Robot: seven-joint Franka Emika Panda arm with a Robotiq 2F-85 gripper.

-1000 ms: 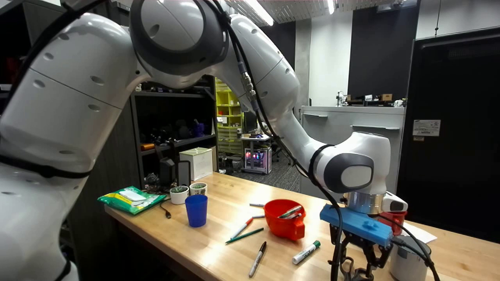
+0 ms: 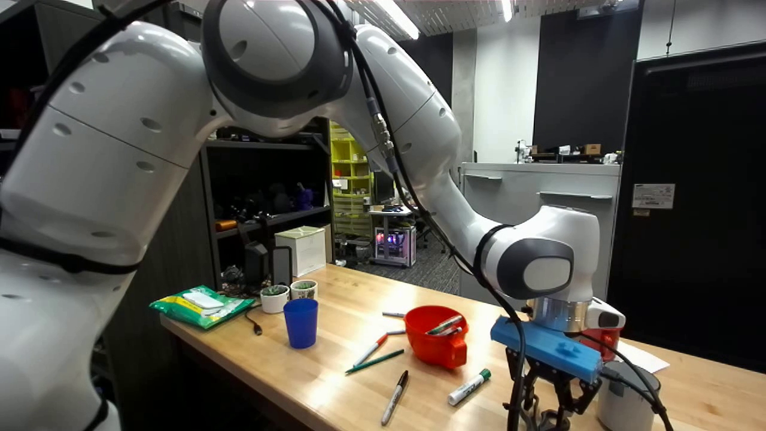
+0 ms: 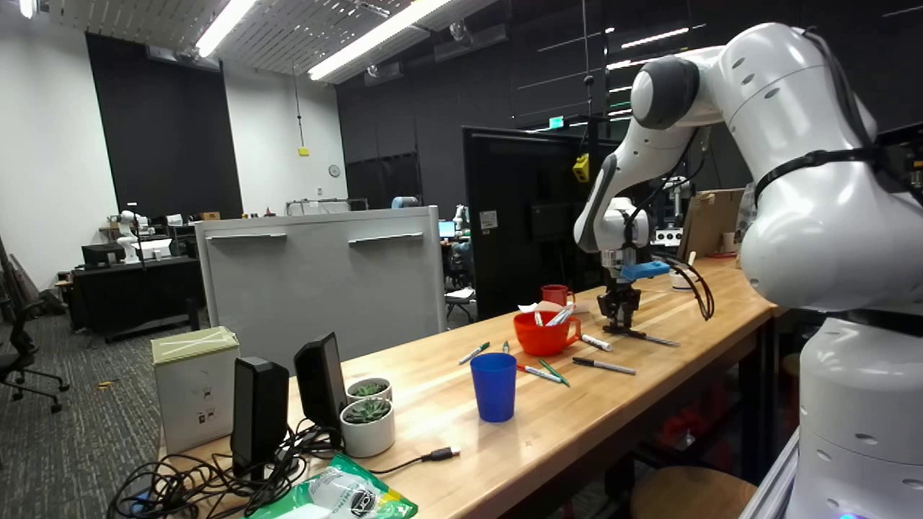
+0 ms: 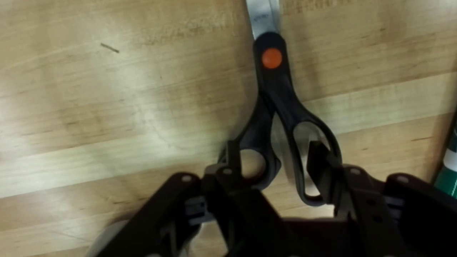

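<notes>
Black-handled scissors [image 4: 274, 81] with an orange pivot lie on the wooden table in the wrist view, blades pointing to the top edge. My gripper is partly open over their handle loops. Its left finger [image 4: 232, 156] stands by the outer side of the left loop. The right finger [image 4: 319, 160] appears over or inside the right loop; whether it touches cannot be told. In exterior view 2 the gripper [image 3: 619, 327] points down, low over the tabletop, with the scissors [image 3: 653, 337] beneath it.
A red bowl-like cup [image 2: 431, 345] holding markers, a green-capped marker [image 2: 468, 388], a black marker [image 2: 395, 397] and a blue cup [image 2: 301, 323] share the table. A grey-white container [image 2: 626, 406] stands close beside the gripper, with a red mug [image 3: 556, 295] behind.
My gripper has come down slightly toward the table over the scissors' handles. The objects on the table look unmoved.
</notes>
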